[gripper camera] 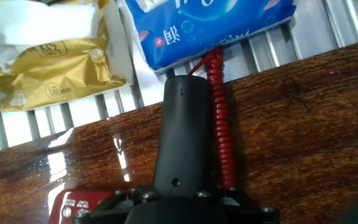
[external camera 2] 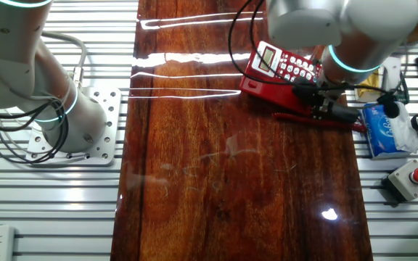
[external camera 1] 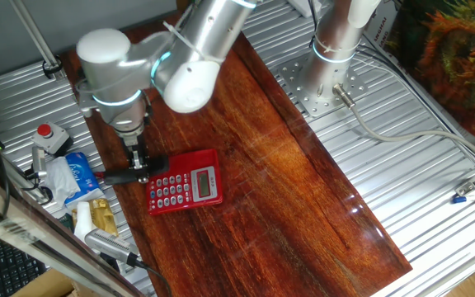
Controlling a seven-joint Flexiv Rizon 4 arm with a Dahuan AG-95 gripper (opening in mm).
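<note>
A red desk telephone [external camera 1: 203, 185] with grey keys and a small display lies on the wooden board. My gripper [external camera 1: 143, 176] is over its left edge, shut on a black handset [external camera 1: 120, 176]. That handset lies roughly in line with the phone's upper edge, one end over the phone's upper left corner and the other pointing towards the board's left edge. In the wrist view the handset [gripper camera: 184, 124] runs up from between the fingers, with a red coiled cord [gripper camera: 222, 124] alongside. Only a corner of the phone [gripper camera: 73, 205] shows there. How high the handset hangs, I cannot tell.
Beyond the board's edge sit a blue tissue pack [external camera 1: 81, 176], a gold packet [external camera 1: 103, 216] and a red-topped button box [external camera 1: 50, 138]. The wooden board [external camera 1: 279, 214] is bare to the right of the phone. The arm's base plate [external camera 2: 96, 134] stands on the slatted metal table.
</note>
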